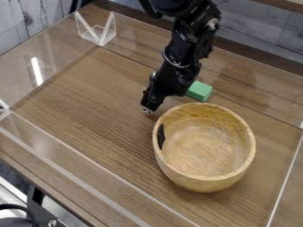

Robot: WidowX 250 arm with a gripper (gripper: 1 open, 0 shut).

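The black gripper (153, 104) is low over the wooden table (71, 115), just left of and behind a large tan oval bowl (219, 173). It looks shut; a small pale spot shows at its tips, too small to identify. A green block (200, 91) lies on the table behind the bowl, right of the gripper and partly behind the arm.
A clear plastic stand (97, 29) is at the back left. The table's left and middle are clear. The back edge runs along the top right, and a black cable lies at the bottom left corner.
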